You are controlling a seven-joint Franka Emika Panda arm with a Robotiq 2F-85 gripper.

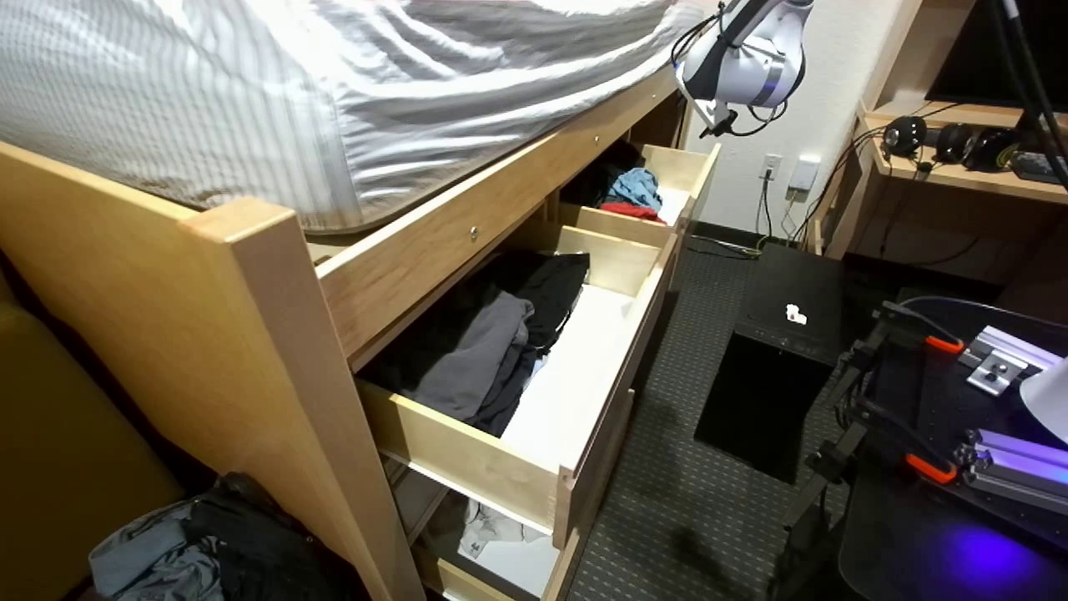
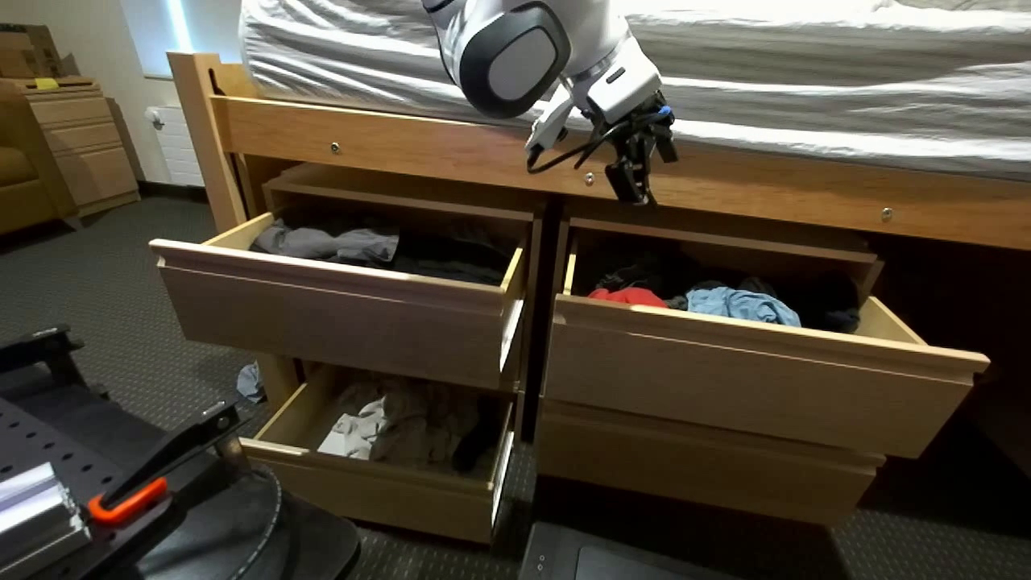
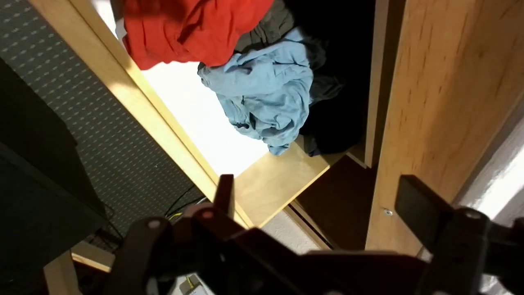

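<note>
My gripper stands open in the wrist view, with nothing between its widely parted fingers. It hangs in front of the bed rail in exterior view 2, above the pulled-out upper right drawer. Inside that drawer lie a crumpled light-blue garment, a red garment and dark clothes. The fingers are apart from all of these. In exterior view 1 the arm mostly hides the gripper.
The upper left drawer is pulled out with grey and black clothes; the lower left drawer is out too. The bed rail runs above the drawers. A black box stands on the floor opposite. Carpet shows between them.
</note>
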